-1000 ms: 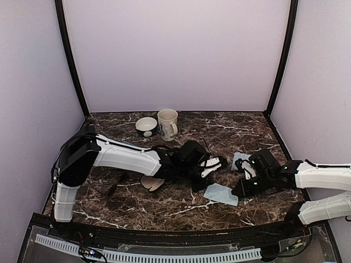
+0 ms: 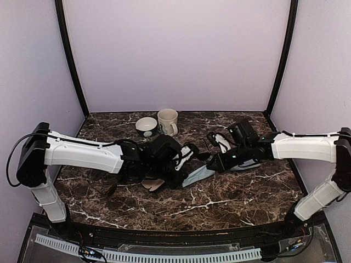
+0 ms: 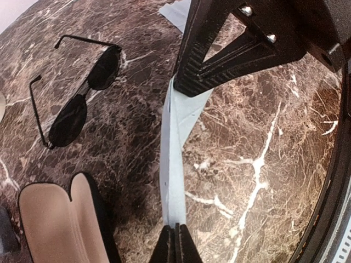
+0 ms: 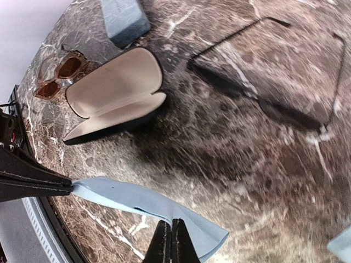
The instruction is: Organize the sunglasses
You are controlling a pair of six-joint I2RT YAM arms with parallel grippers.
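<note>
A light blue cloth stretches between my two grippers above the marble table. My left gripper is shut on one end of this cloth. The opposite end is pinched by my right gripper, also shut. Beyond the cloth, black sunglasses lie with temples unfolded; the right wrist view shows these sunglasses as well. An open glasses case with a beige lining stands beside the left arm. Brown-lensed sunglasses lie past the case.
A second blue cloth lies at the right, partly behind the right arm from above. A grey-blue block-like item sits behind the case. The mug and bowl stand at the back. Bare table spreads along the front.
Both grippers have moved left and toward the back, carrying the cloth along. It was a broader, flatter patch before and now looks narrower and slanted.
</note>
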